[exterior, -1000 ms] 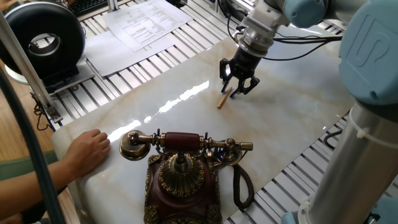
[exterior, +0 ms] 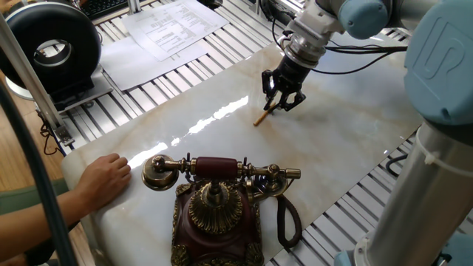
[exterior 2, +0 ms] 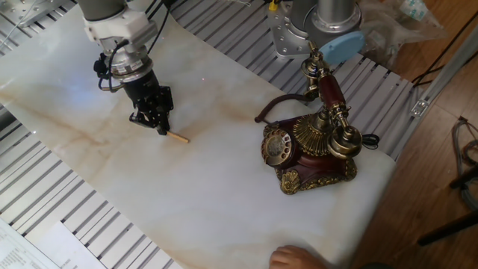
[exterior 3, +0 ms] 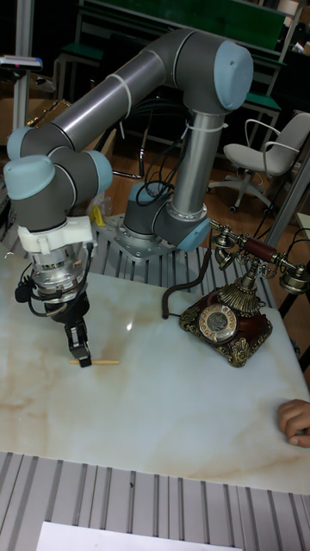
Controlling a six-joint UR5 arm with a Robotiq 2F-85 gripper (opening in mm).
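A short, thin tan wooden stick (exterior: 262,117) slants at my gripper's fingertips over the pale marbled tabletop. My gripper (exterior: 273,106) points down and is shut on the stick near one end, the other end sticking out past the fingers. From the second exterior view, the stick (exterior 2: 178,137) projects to the right of the black gripper (exterior 2: 162,131). In the third exterior view the stick (exterior 3: 107,362) looks nearly level, low at the table, at the gripper (exterior 3: 85,362). Whether it touches the surface is hard to tell. Its gripped part is hidden by the fingers.
An ornate red and brass rotary telephone (exterior: 214,210) stands on the tabletop, its cord (exterior: 288,222) looping toward the robot base. A person's hand (exterior: 107,177) rests at the table's end. Papers (exterior: 166,33) lie beyond the edge. Marble between gripper and telephone is bare.
A second ago the fingers stood apart around the stick. They have since closed in on it, and the stick has shifted slightly left in the first exterior view. Telephone and hand stayed put.
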